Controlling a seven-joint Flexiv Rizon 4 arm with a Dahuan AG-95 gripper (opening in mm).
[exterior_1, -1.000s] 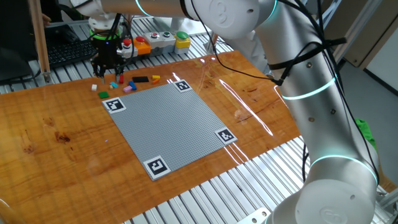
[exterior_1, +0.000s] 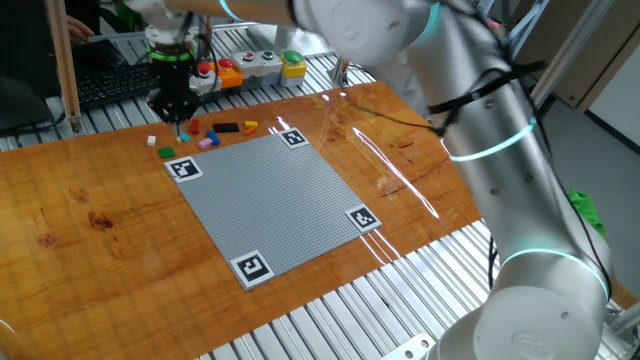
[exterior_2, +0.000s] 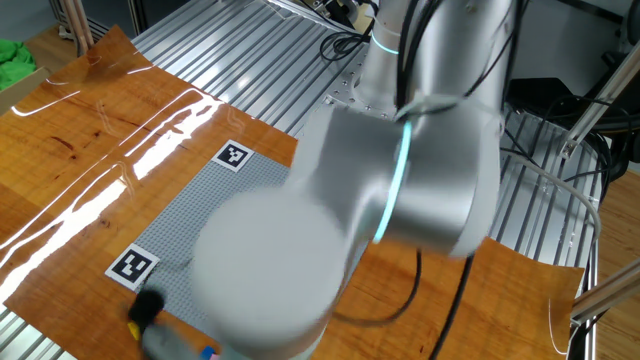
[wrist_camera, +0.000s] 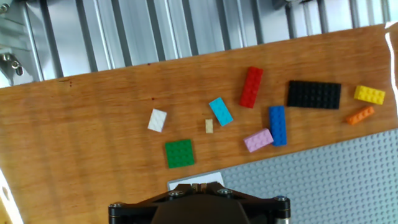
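My gripper shows at the bottom edge of the wrist view, its dark fingertips together; nothing shows between them. In exterior view 1 the gripper (exterior_1: 179, 128) hangs over the loose bricks by the far table edge. On the wood lie a white brick (wrist_camera: 157, 120), a green brick (wrist_camera: 180, 154), a small tan brick (wrist_camera: 209, 126), a light blue brick (wrist_camera: 221, 111) and a red brick (wrist_camera: 251, 87). A pink brick (wrist_camera: 259, 140) touches or nearly touches the blue brick (wrist_camera: 278, 126). Farther right are black (wrist_camera: 314, 94), yellow (wrist_camera: 369, 94) and orange bricks (wrist_camera: 360, 115).
The grey baseplate (exterior_1: 270, 205), with markers at its corners, looks bare in exterior view 1. Button boxes (exterior_1: 262, 69) and a keyboard (exterior_1: 112, 86) stand beyond the table edge. Wood at the left is clear. The arm (exterior_2: 270, 265) covers much of exterior view 2.
The arm has shifted slightly and is blurred now. The fingertips, seemingly apart one second ago, now appear together at about the same place. The bricks and baseplate look unmoved.
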